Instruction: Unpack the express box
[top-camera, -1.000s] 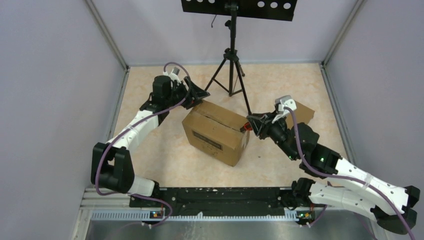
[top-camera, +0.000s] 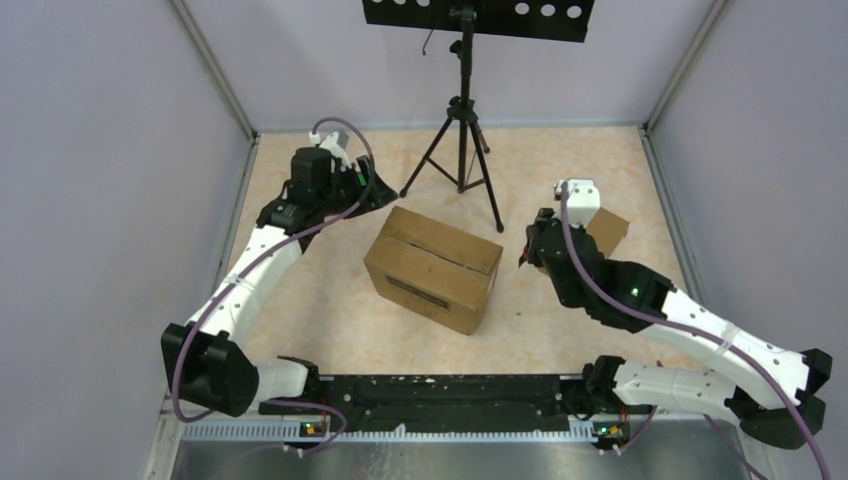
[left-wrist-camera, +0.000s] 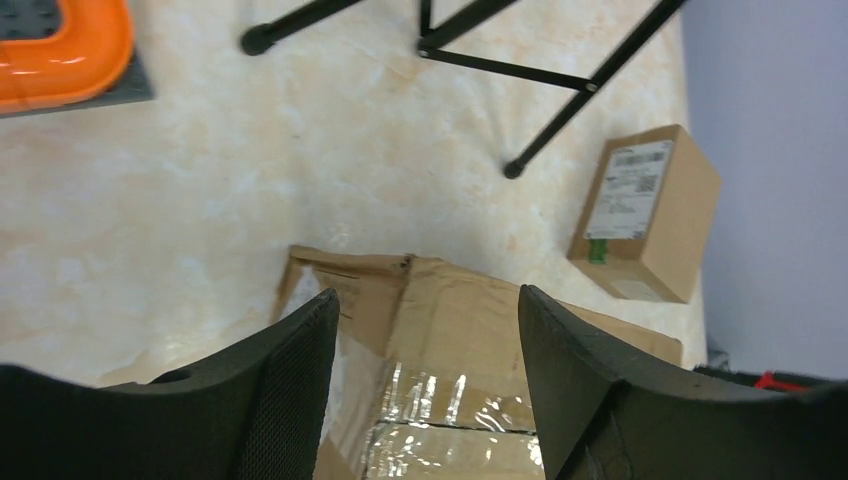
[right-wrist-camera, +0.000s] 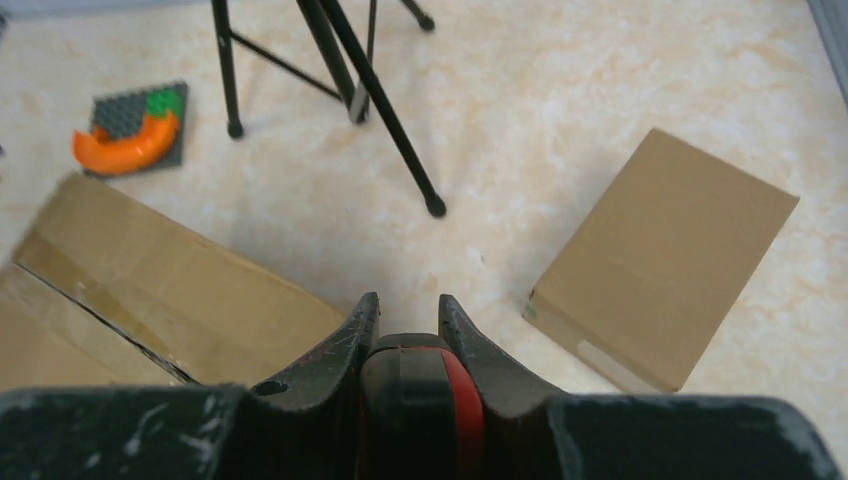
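Observation:
The brown cardboard box (top-camera: 425, 285) stands mid-table, with a dark line running along its taped top seam. In the left wrist view, clear tape shines on the box top (left-wrist-camera: 465, 335), and creased cardboard shows at its near end. My left gripper (top-camera: 390, 194) is just off the box's back left corner; its fingers (left-wrist-camera: 300, 350) are apart with nothing gripped between them. Right of the box, clear of it, is my right gripper (top-camera: 526, 250). It is shut on a black and red tool (right-wrist-camera: 408, 410), possibly a cutter, whose tip is hidden in the right wrist view.
A smaller carton (right-wrist-camera: 665, 260) lies at the right, partly behind my right arm in the top view. A black tripod stand (top-camera: 465, 150) stands behind the box. An orange item on a grey block (right-wrist-camera: 130, 140) sits at the back left. Front table space is clear.
My right gripper has moved right, away from the box's right end, with the tool. My left gripper has shifted left off the back left corner. The box has settled flat on the table.

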